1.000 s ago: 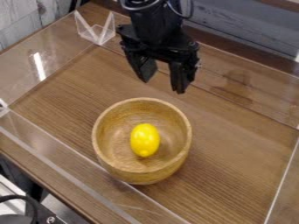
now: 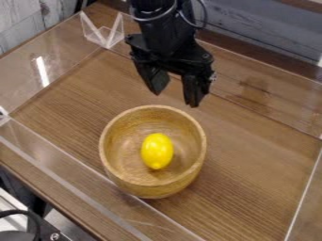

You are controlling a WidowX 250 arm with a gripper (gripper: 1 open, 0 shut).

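A round tan bowl (image 2: pixel 186 174) stands on the wooden surface in the lower middle of the camera view, with a yellow oval object (image 2: pixel 157 151) lying inside it. My black gripper (image 2: pixel 175 87) hangs above and behind the bowl, apart from it, with one dark finger at left and one at right. The fingers are spread apart, with nothing seen between them.
The wooden surface (image 2: pixel 258 188) is clear to the right and left of the bowl. A pale edge runs along the right and back. Clear plastic pieces sit at the far left and back left. A black cable lies at the lower left.
My gripper has shifted slightly, with small changes in its tilt and position above the bowl. The bowl and yellow object stay where they were.
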